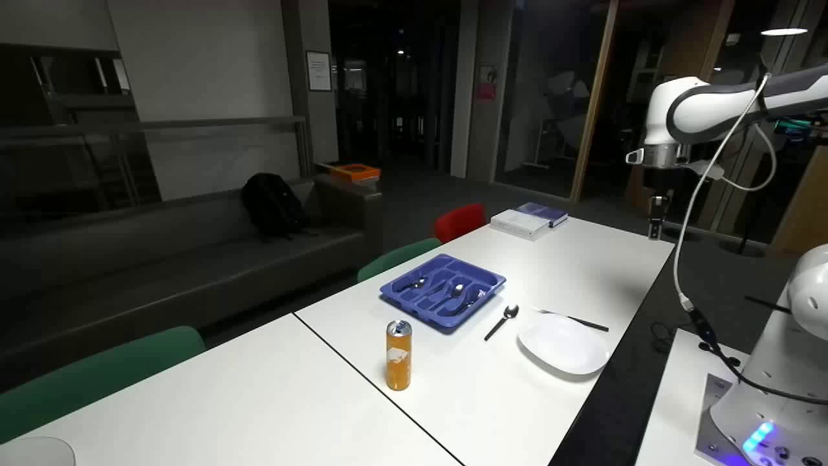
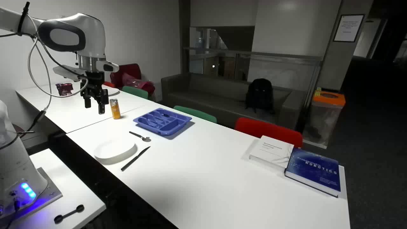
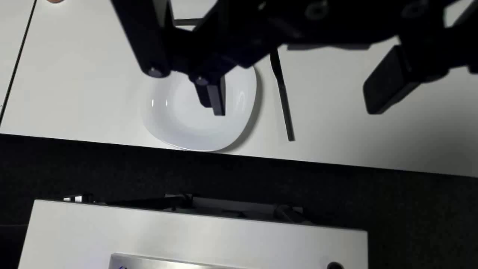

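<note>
My gripper [image 2: 95, 108] hangs well above the table, open, with nothing between its fingers. In the wrist view the gripper has its fingers wide apart, over the white plate [image 3: 197, 130] and the black-handled knife [image 3: 285, 103]. That plate [image 1: 565, 345] lies near the table's edge on the robot's side. Beside it rest the knife [image 2: 135, 158] and a spoon [image 1: 502, 321] with a dark handle. A blue cutlery tray [image 1: 428, 311] holds several pieces of cutlery in its compartments. Close to the table seam stands an upright orange can [image 1: 398, 357].
Two books, one white [image 2: 271, 150] and one blue [image 2: 313, 171], lie at the table's far end. Bare tabletop stretches between them and the knife. Green and red chairs line the far side. A dark gap separates the table from the robot's stand [image 3: 192, 233].
</note>
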